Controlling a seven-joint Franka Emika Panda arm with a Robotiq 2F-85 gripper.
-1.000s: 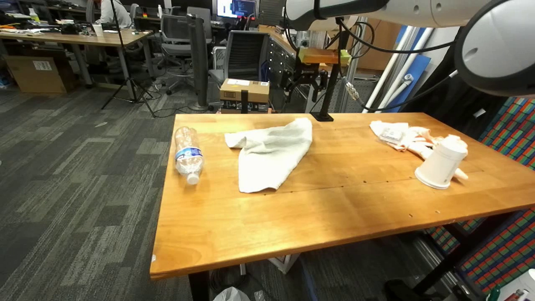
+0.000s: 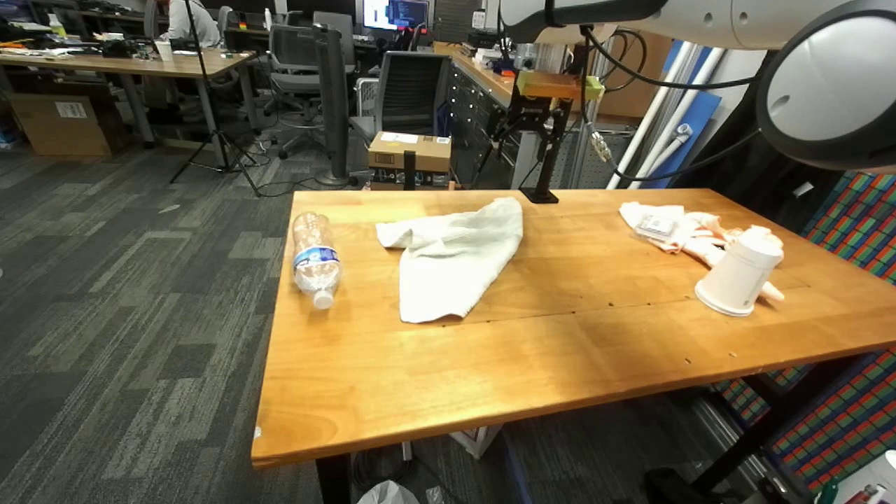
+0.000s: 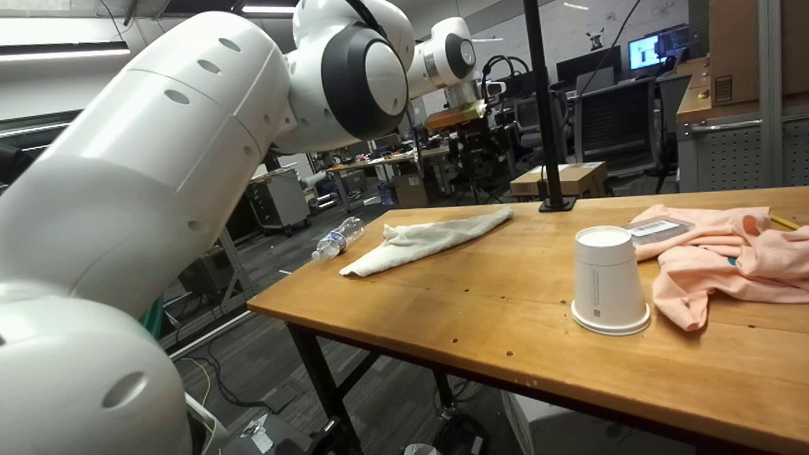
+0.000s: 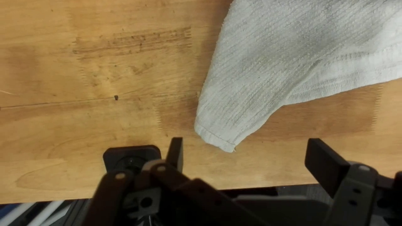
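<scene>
A crumpled white cloth lies on the wooden table, left of the middle in exterior view 1. In the wrist view the narrow end of the cloth points down toward the gap of my gripper. The fingers stand wide apart, with nothing held between them. Exterior view 2 shows the gripper raised above the table's far side, clear of the cloth. A clear plastic bottle with a blue label lies on its side near the table's left edge. An upside-down white cup stands on the right.
Peach-coloured fabric with a clear packet lies behind and beside the cup. A black post is fixed at the table's far edge, close to the gripper. Bare wood fills the front and middle of the table.
In exterior view 1 the arm and gripper have shifted to the right and slightly upward. Cloth, bottle, cup and fabric have stayed where they were.
</scene>
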